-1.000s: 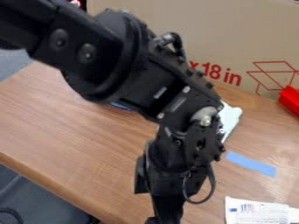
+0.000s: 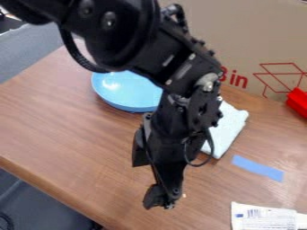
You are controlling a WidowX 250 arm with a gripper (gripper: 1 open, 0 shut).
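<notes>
My black gripper (image 2: pixel 163 196) hangs low over the wooden table (image 2: pixel 60 126), pointing down near its front edge, seen side-on. Its fingertips are dark and small, with nothing visible held; how far apart its fingers stand is hard to make out. Behind the arm, a light blue plate (image 2: pixel 120 90) lies on the table, partly hidden. A folded white cloth (image 2: pixel 225 128) lies to the right of the gripper, also partly covered by the arm.
A red object (image 2: pixel 299 101) sits at the right edge before a cardboard box (image 2: pixel 252 27). A strip of blue tape (image 2: pixel 258 168) and a white printed packet (image 2: pixel 261 218) lie at the right. The table's left side is clear.
The arm has moved up and back in the view, so the gripper sits higher and more of the blue plate and white cloth shows.
</notes>
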